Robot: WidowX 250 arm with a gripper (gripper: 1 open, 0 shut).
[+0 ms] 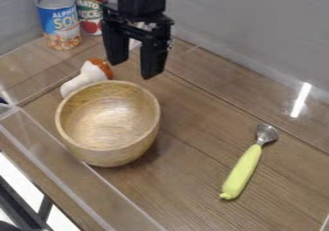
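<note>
My black gripper (137, 54) hangs over the upper middle of the table, its two fingers apart with nothing visible between them. Below it and to the left lies a small white object with an orange end (80, 79). A wooden bowl (108, 137) sits in front of that. On the right lies a yellow-green handled utensil (241, 171) with a metal head.
An Alphabet soup can (61, 21) and a red-labelled can (90, 2) stand at the back left. The wooden table (193, 167) is clear between bowl and utensil. A wall runs along the back, and the table edge is at lower left.
</note>
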